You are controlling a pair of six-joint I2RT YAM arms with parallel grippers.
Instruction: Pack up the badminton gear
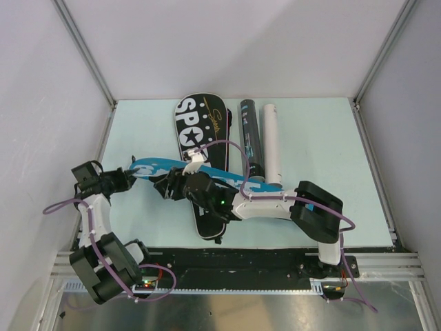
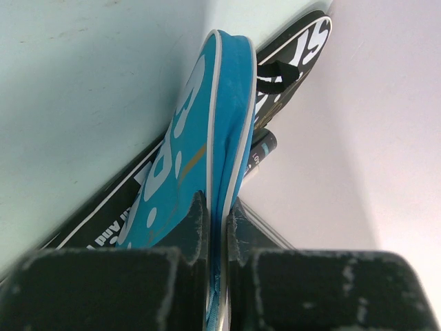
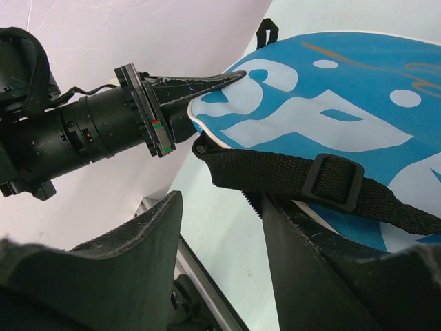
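A blue racket bag [image 1: 155, 165] with white print lies across black bags, its left end lifted in my left gripper [image 1: 132, 174], which is shut on it; the left wrist view shows the bag's piped edge [image 2: 227, 124] between the fingers. My right gripper is open at the bag's black strap [image 3: 282, 172] with its buckle, just right of the left gripper in the top view. Beneath and behind lies a black SPORT bag [image 1: 207, 117].
A black tube [image 1: 249, 131] and a white tube [image 1: 270, 138] lie lengthwise at the back right of the pale blue-green table [image 1: 324, 138]. The table's right part and back left are otherwise clear.
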